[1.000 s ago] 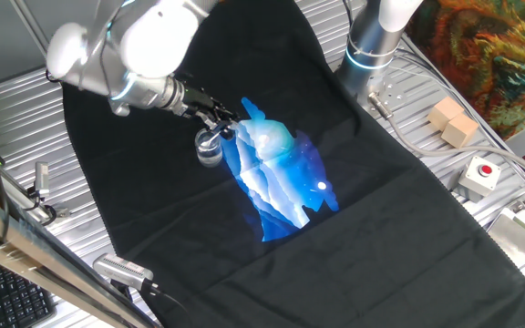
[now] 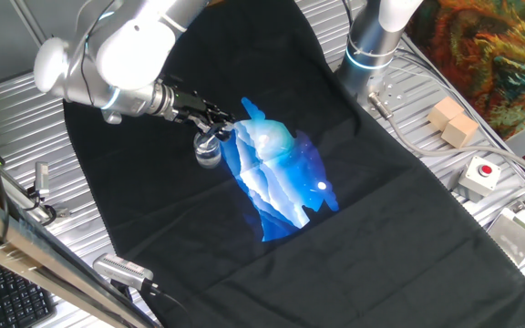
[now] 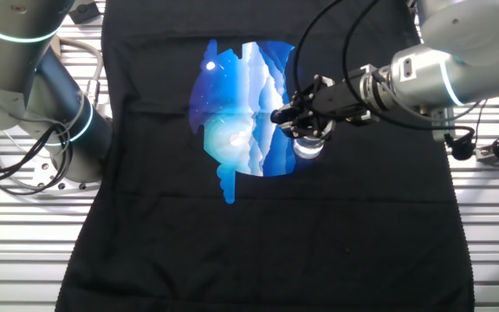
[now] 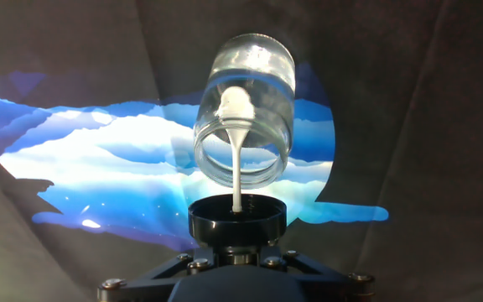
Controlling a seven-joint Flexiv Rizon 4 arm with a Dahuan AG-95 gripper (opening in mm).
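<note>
A clear glass jar (image 4: 254, 88) stands with its mouth towards the camera in the wrist view. In front of it is a round black cap (image 4: 237, 225), and a white stick (image 4: 236, 172) with a wider end runs from the cap towards the jar's mouth. Whether that end is inside the glass or only in front of it, I cannot tell. My gripper (image 2: 223, 129) appears shut on the cap; its fingertips are hidden behind it in the wrist view. Seen from outside, the gripper is close beside the jar (image 2: 208, 153), at the edge of a blue printed mat (image 2: 285, 173).
Black cloth (image 2: 354, 264) covers the table, widely bare around the mat. My own arm's column (image 2: 372, 46) rises at the back. Wooden blocks (image 2: 453, 122) and a red-button box (image 2: 478, 178) lie off the cloth to the right. A camera (image 2: 123, 271) stands at the front left.
Over the last second the arm and gripper have shifted slightly left in exterior view 1. The jar looks nearly unmoved.
</note>
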